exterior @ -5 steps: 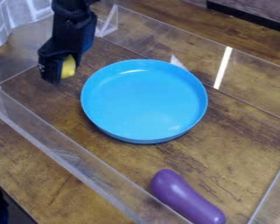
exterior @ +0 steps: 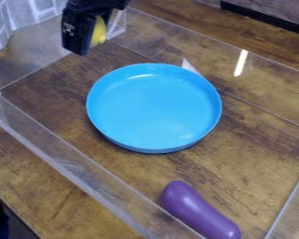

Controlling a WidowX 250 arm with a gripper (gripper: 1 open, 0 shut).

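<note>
My dark gripper (exterior: 87, 30) is high at the upper left, above and behind the blue plate, with a yellow object (exterior: 97, 30) at its fingers, raised off the wooden surface. The round blue plate (exterior: 153, 107) lies empty in the middle. A purple eggplant-like object (exterior: 198, 208) lies at the bottom right.
Clear plastic walls (exterior: 78, 168) border the wooden floor (exterior: 252, 140). Bare wood lies to the right of the plate and at its left. A crumpled pale material (exterior: 5, 23) sits in the top left corner.
My gripper has risen with the yellow object, moving up and slightly right from the floor left of the plate. The plate and purple object have not moved.
</note>
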